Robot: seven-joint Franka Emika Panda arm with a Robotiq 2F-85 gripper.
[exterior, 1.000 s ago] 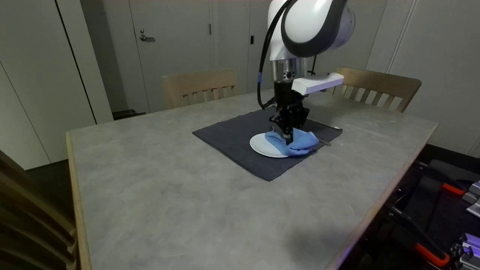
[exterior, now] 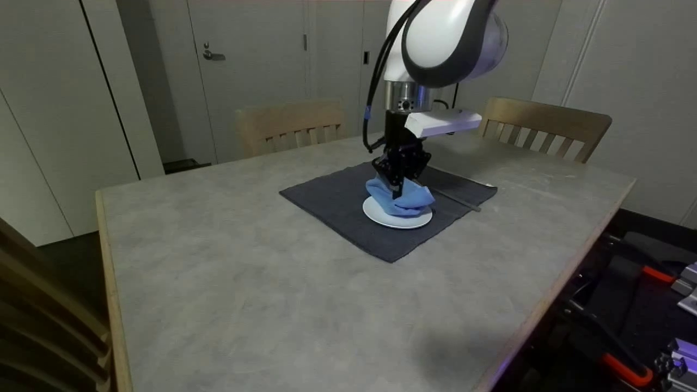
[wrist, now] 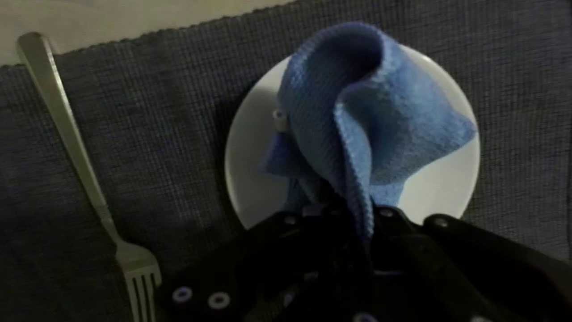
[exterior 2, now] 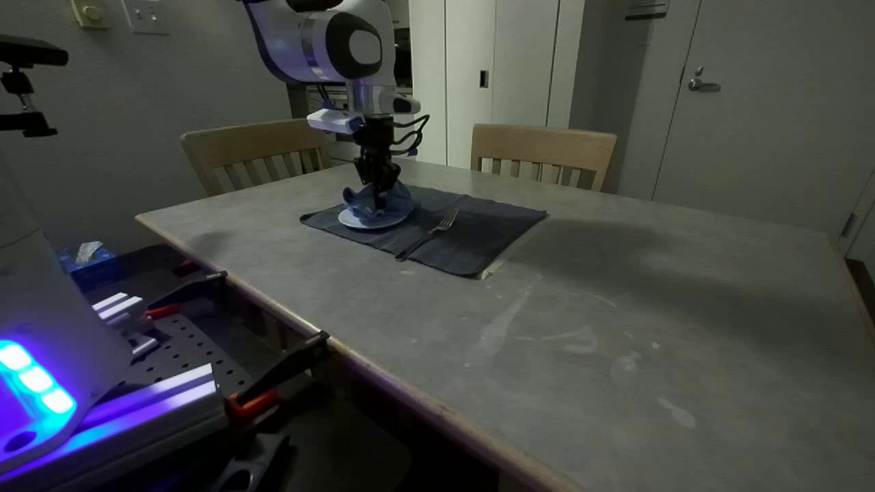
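A crumpled blue cloth (wrist: 399, 123) is pinched by my gripper, which is shut on it. In the wrist view a fold of the cloth runs down between the dark fingers, and the rest spreads over a white plate (wrist: 447, 185). The same cloth (exterior: 408, 196) appears above the plate (exterior: 392, 222) in exterior view 1; its lower folds look to be on or just over the plate, and I cannot tell which. The plate lies on a dark grey placemat (wrist: 177, 134).
A metal fork (wrist: 80, 145) lies on the placemat beside the plate. Around the placemat the grey table (exterior: 274, 294) is clear. Wooden chairs, such as one (exterior 2: 545, 147) in exterior view 2, stand at the table's edges.
In exterior view 1 my gripper and the cloth have shifted left, from the plate's right side to more centrally over it. The plate has stayed in place.
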